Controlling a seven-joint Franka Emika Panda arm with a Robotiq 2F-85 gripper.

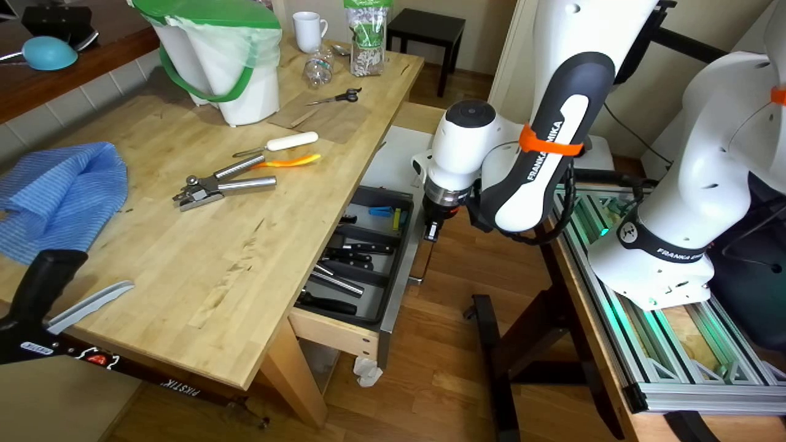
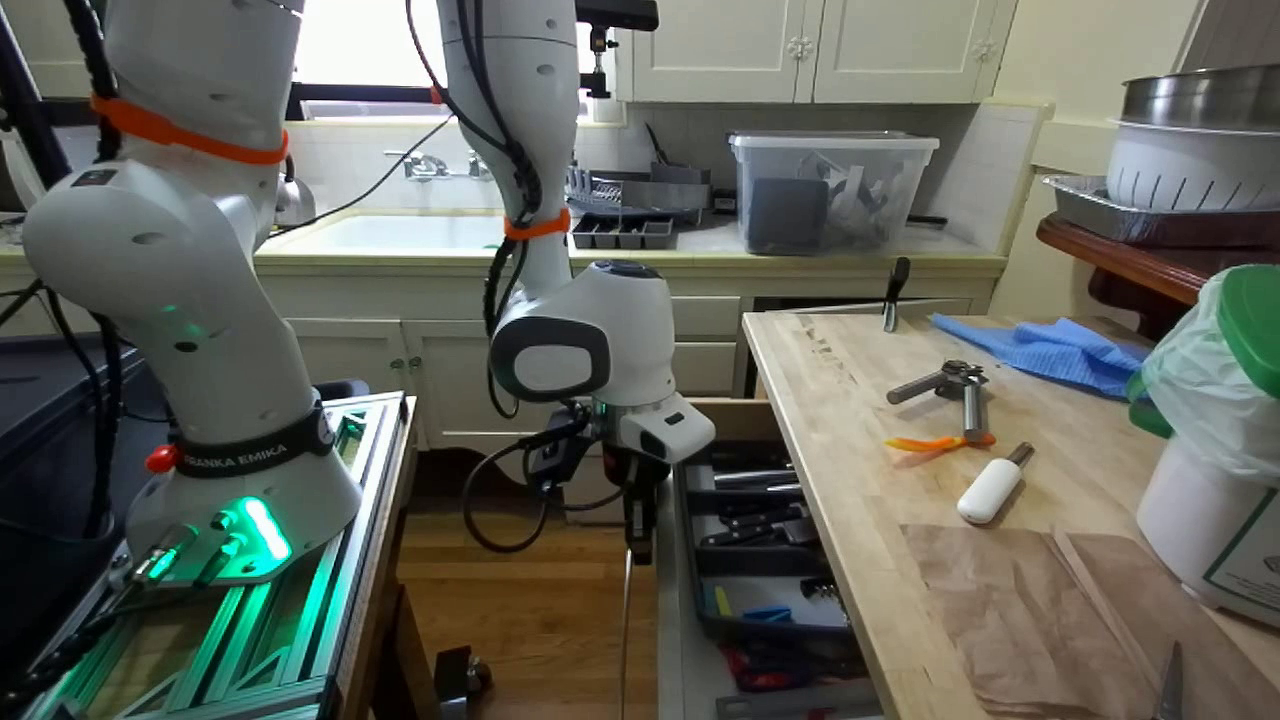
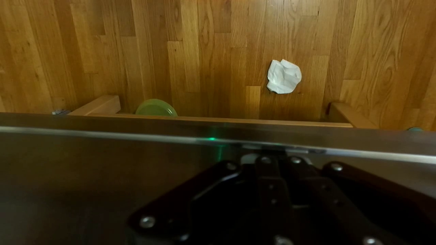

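Observation:
A drawer (image 1: pixel 391 309) is pulled out from under the wooden table, its metal front facing my arm. Along that front runs a thin bar handle (image 2: pixel 625 636). At the bar's height, just outside the drawer front, my gripper (image 1: pixel 431 232) points downward. The wrist view shows the gripper shut, its dark fingers together close to the metal drawer front (image 3: pixel 102 171). Nothing shows between them, and whether the bar touches them is too dark to tell. Inside the drawer, a dark organizer (image 2: pixel 708 564) holds black-handled knives (image 1: pixel 361 250) and other utensils.
On the wooden table (image 1: pixel 243 294) lie a can opener (image 1: pixel 206 190), a white-handled tool (image 1: pixel 292 141), scissors (image 1: pixel 346 96) and a blue cloth (image 1: pixel 66 188). A white bin (image 1: pixel 250 96) stands there too. Crumpled paper (image 3: pixel 284 76) lies on the otherwise mostly clear floor.

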